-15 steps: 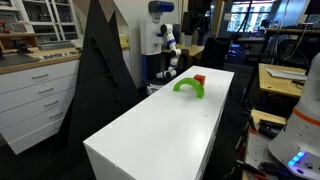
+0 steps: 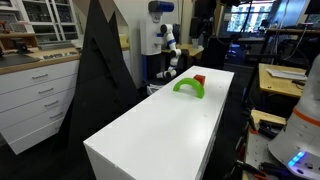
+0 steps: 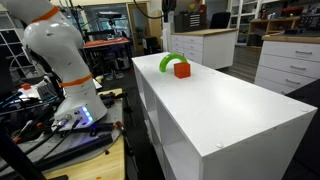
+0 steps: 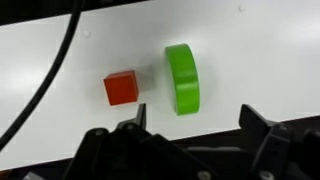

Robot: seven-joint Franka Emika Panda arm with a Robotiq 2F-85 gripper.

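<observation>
A green arch (image 2: 189, 83) stands upright on the white table, towards its far end in exterior view 1. Close beside it is a red block (image 2: 199, 79), clear of the arch by a small gap. Seen from above in the wrist view, the arch (image 4: 183, 78) shows as a curved green strip, with the red block (image 4: 121, 87) to its left. My gripper is open and empty, its dark fingers spread wide at the bottom of that view. It hangs well above the table, touching neither object.
The white table (image 3: 225, 95) is otherwise bare, with a long free stretch away from the two objects. A black cable (image 4: 45, 82) crosses the wrist view's left side. Drawer cabinets (image 2: 38, 95) stand off beyond the table.
In exterior view 1 the arm's dark upper part has shifted slightly to the right. The arch and the block have stayed in place.
</observation>
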